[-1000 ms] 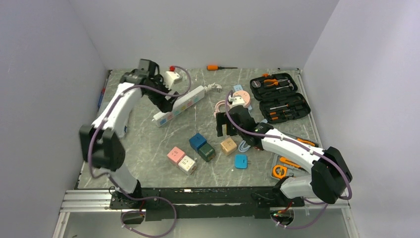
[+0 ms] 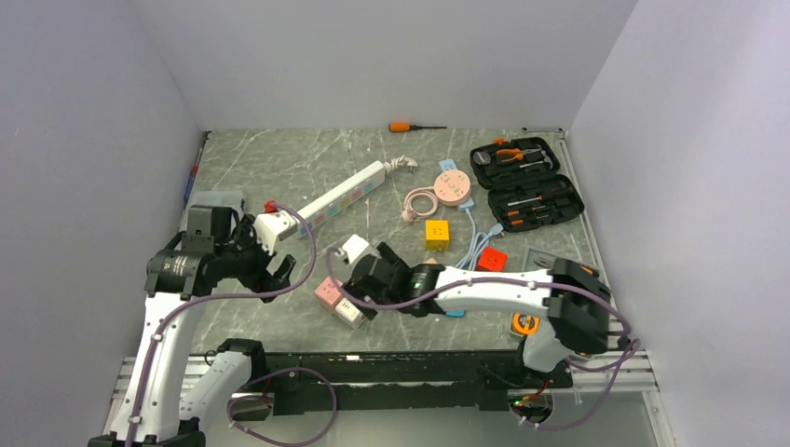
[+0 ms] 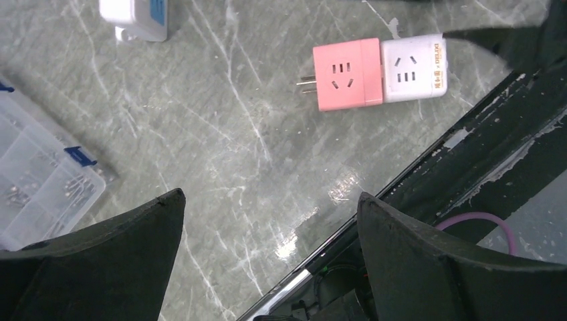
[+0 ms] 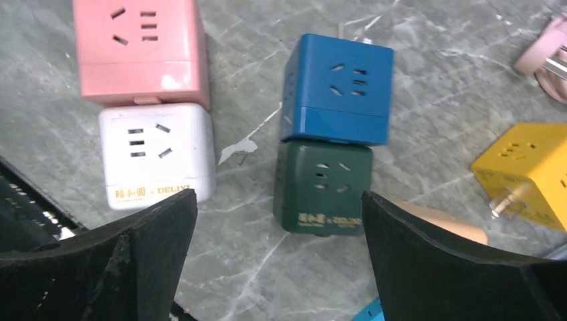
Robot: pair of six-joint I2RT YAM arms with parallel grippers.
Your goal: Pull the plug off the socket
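Observation:
A pink socket cube [image 3: 346, 75] with prongs on one side adjoins a white cube [image 3: 411, 67] near the front edge. Beside them, in the right wrist view, a blue cube [image 4: 337, 87] adjoins a dark green cube [image 4: 323, 187]. My right gripper hangs open above and between these two pairs, nothing between its fingers; in the top view its arm hides the blue and green cubes. My left gripper is open over bare table to the left of the pink cube, empty.
A power strip [image 2: 340, 196] lies behind, with a yellow cube [image 2: 437, 235], coiled cables and a tool case [image 2: 531, 208] to the right. A clear parts box [image 3: 40, 174] sits at the left. The table's front edge is close to both grippers.
Both arms have moved toward the table's front: the left from over the power strip to the left front, the right leftward to above the cube pairs.

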